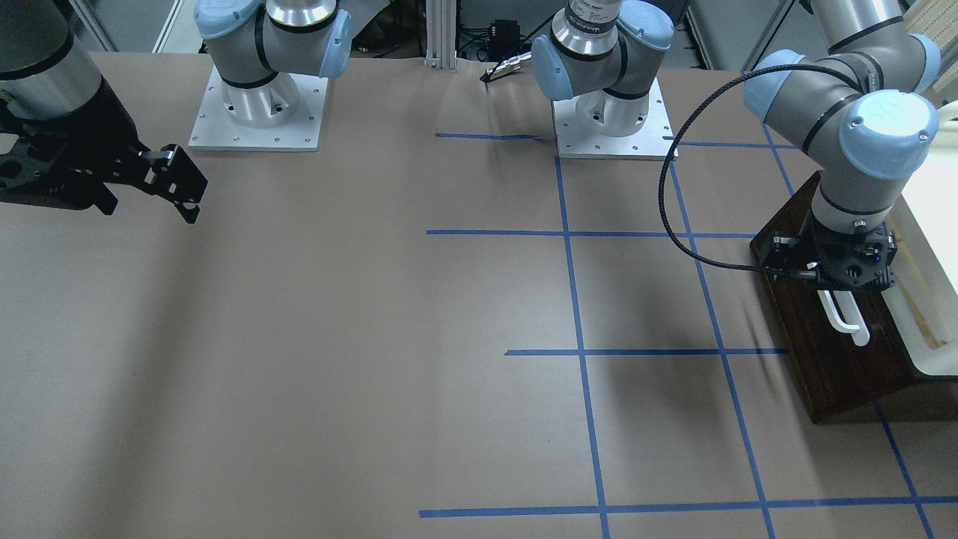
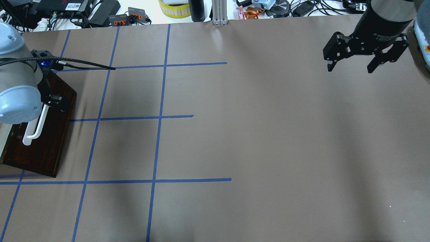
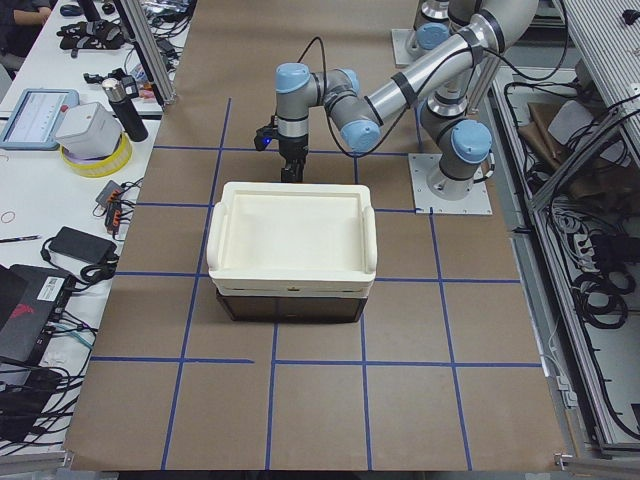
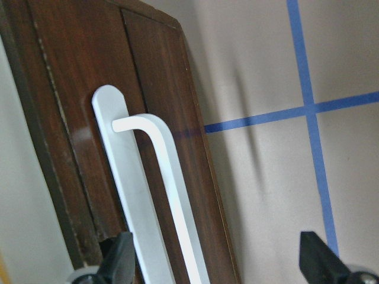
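A dark wooden box (image 1: 808, 359) stands on the taped table with a cream tray (image 3: 291, 235) on top and a white bar handle (image 4: 172, 177) on its dark face, seen at close range in the left wrist view. My gripper hangs just over that face, its two fingers wide apart with the white handle between them. In the front and top views the wrist housing hides much of the handle's far part.
Other arms stand at the back, and a second black gripper (image 2: 350, 66) hangs at the opposite side of the table. The middle of the taped table (image 1: 386, 341) is clear.
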